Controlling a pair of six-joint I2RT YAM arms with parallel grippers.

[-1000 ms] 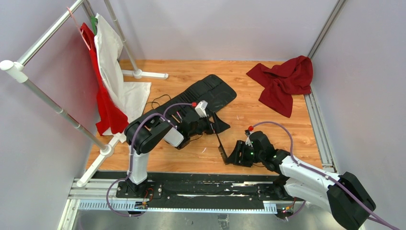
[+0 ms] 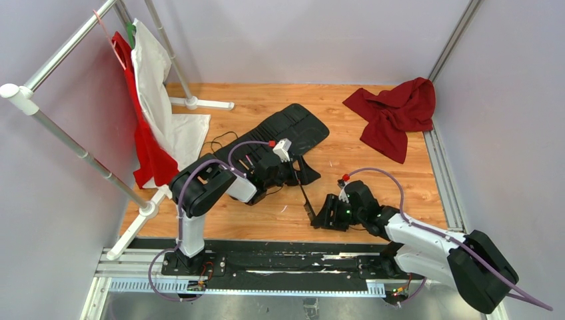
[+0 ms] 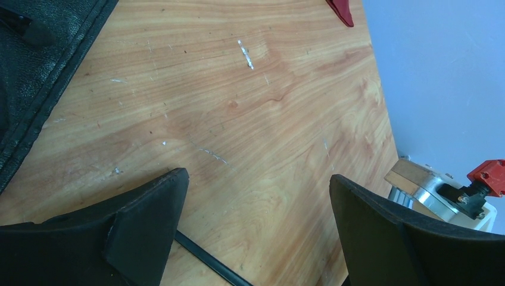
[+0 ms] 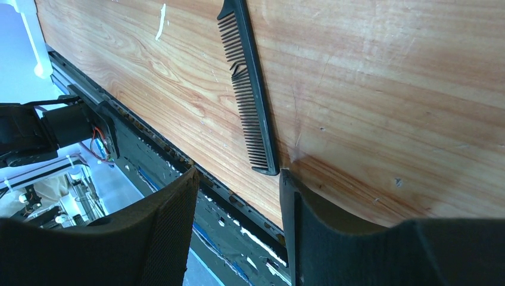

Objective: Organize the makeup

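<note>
A black comb (image 2: 306, 203) with a thin tail lies on the wooden table between the two arms. My left gripper (image 2: 308, 168) is open over its tail end; in the left wrist view the tail (image 3: 211, 260) runs out from beneath one finger, with bare table showing in the gap. Close to the toothed end stands my right gripper, open and empty. There the comb (image 4: 256, 89) lies flat, its end near the tip of the right-hand finger. A black makeup roll (image 2: 303, 127) is spread out behind the left arm, which partly covers it.
A dark brush tip (image 3: 39, 34) rests on the roll in the left wrist view. Crumpled dark red cloth (image 2: 400, 113) occupies the back right. At left stands a rack (image 2: 63, 50) with hanging garments. Bare table lies between roll and red cloth.
My right gripper has shifted slightly left, toward the comb's toothed end. The left arm has moved only a little over the last second. The comb looks unmoved.
</note>
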